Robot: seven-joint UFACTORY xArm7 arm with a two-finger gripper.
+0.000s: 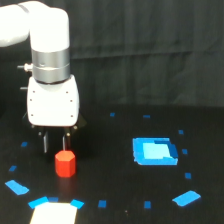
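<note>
A small red block (65,163) rests on the black table at the left. My gripper (56,146) points down from the white arm just behind it, its two dark fingers apart. The right finger reaches down close behind the block's top; whether it touches cannot be told. Nothing shows between the fingers. To the right lies a blue-bordered square (138,146) with a white and light-blue patch (157,151) inside it.
Small blue marks are scattered over the dark table, with larger blue strips (186,198) at the right and the left (16,187). A pale patch (54,213) lies at the front edge. Between block and square the table looks clear.
</note>
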